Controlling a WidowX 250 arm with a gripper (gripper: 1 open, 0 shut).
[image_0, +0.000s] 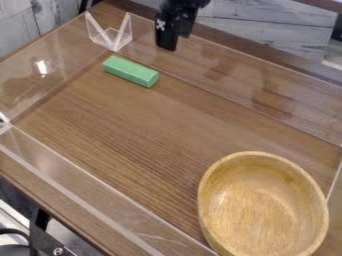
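Note:
My gripper (174, 28) hangs at the top centre of the camera view, over the back of the wooden table, dark and small; it appears open, with nothing visible between its fingers. In front of it, to the left, a green block (131, 71) lies on the table. A yellow bowl (262, 185) sits at the front right.
A clear, angular stand-like object (111, 32) stands at the back left, left of my gripper. The middle and back right of the wooden table (160, 150) are bare. A white plank wall runs along the back, and a dark cable shows at the lower left.

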